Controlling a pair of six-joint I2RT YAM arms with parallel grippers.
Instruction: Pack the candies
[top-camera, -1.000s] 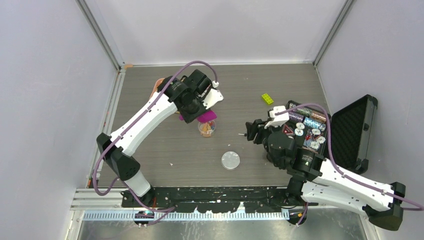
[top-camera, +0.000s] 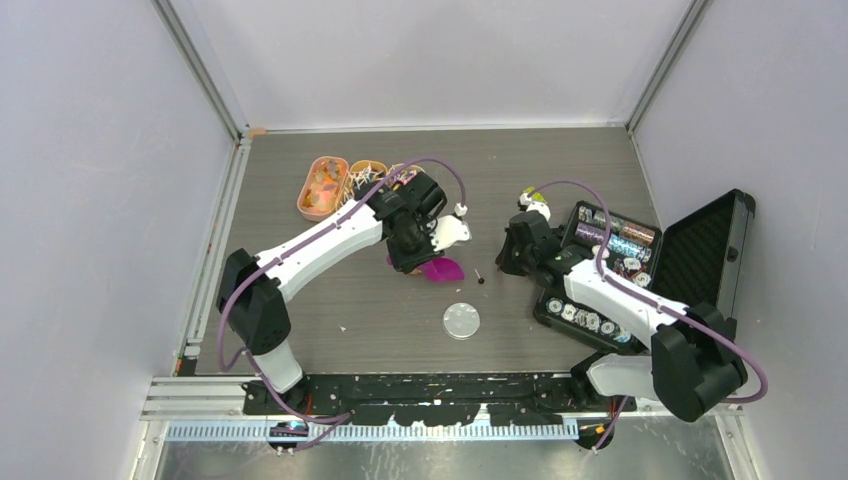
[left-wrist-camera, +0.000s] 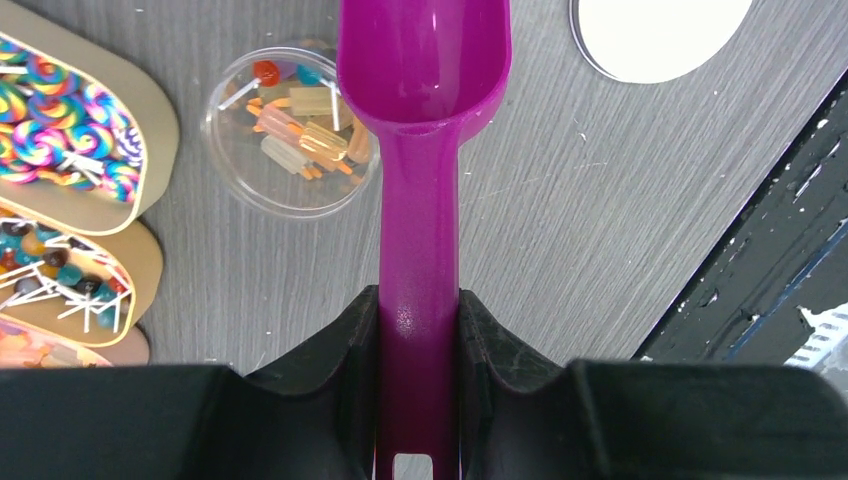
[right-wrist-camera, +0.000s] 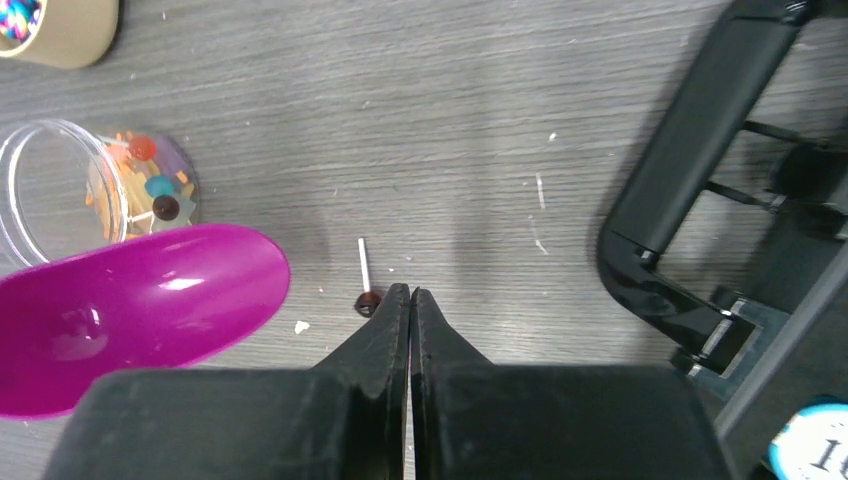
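Observation:
Shut on the handle of a purple scoop (left-wrist-camera: 418, 200), my left gripper holds it out above the table beside the clear open jar (left-wrist-camera: 225, 150). The jar holds wrapped candies and lollipops; in the top view the arm and scoop mostly hide it. A dark lollipop (right-wrist-camera: 367, 300) lies on the table just past the tips of my right gripper, whose fingers are shut together with nothing showing between them. The round lid (top-camera: 461, 320) lies flat in front of the jar. Candy bins, orange (top-camera: 323, 185) and yellow (left-wrist-camera: 155, 150), stand at back left.
On the right, an open black case (top-camera: 550, 310) with chips and its raised lid (top-camera: 700, 250) sits under and beside my right arm. A yellow-green block (top-camera: 535, 195) is partly hidden behind that arm. Bare table lies at the back centre.
The scoop has moved right and toward the front, covering the jar from above. My right gripper moved down toward the lollipop. The lollipop lies turned on the table.

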